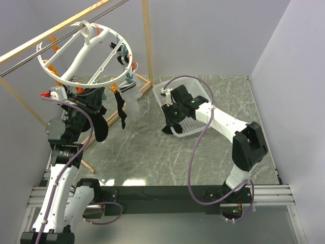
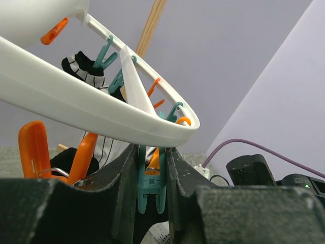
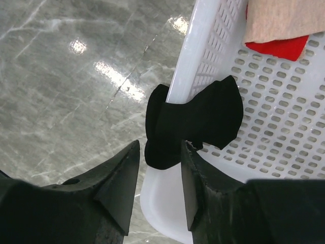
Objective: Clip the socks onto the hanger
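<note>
The round white hanger [image 1: 127,63] hangs at the upper left, with orange and teal clips and several socks on it. At its near rim, my left gripper is shut on a teal clip [image 2: 151,185]. Black fabric shows just below that clip; how it is held there is partly hidden. A black sock [image 3: 198,119] lies draped over the rim of the white basket [image 3: 185,66], part of it outside. Over the sock's near end stands my right gripper, its fingers apart with no cloth visibly pinched between them.
Inside the basket lies a beige and red cloth [image 3: 284,23]. Wooden poles [image 1: 148,40] of the stand rise behind the hanger. A purple cable [image 1: 190,168] loops past the right arm. Grey floor [image 1: 147,152] lies clear between the arms.
</note>
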